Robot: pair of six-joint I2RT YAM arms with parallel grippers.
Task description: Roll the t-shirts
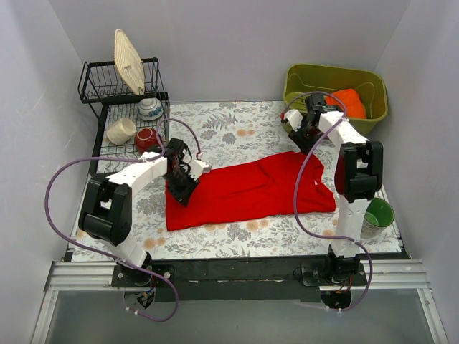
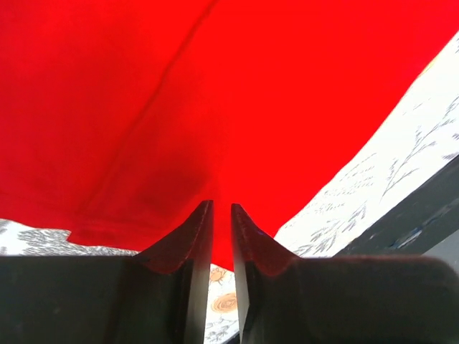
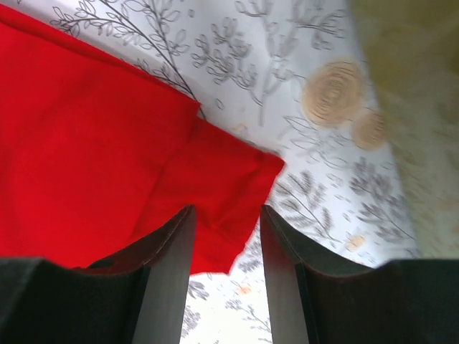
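A red t-shirt [image 1: 244, 188] lies spread as a long, folded strip across the table. Over its left end, my left gripper [image 1: 185, 201] points down, and in the left wrist view its fingertips [image 2: 206, 215] are a small gap apart with red cloth and a bit of patterned tablecloth below. At the shirt's upper right corner, my right gripper [image 1: 305, 147] hovers open. The right wrist view shows the shirt's corner [image 3: 244, 165] beyond the parted fingertips, with a folded-over layer next to it. No cloth shows pinched in either gripper.
A green bin [image 1: 379, 107] holding an orange cloth [image 1: 346, 103] stands at the back right. A dish rack [image 1: 107, 93] with cups is at the left, and a green cup [image 1: 379, 213] at the right edge. Bare patterned tablecloth [image 1: 215, 132] lies behind the shirt.
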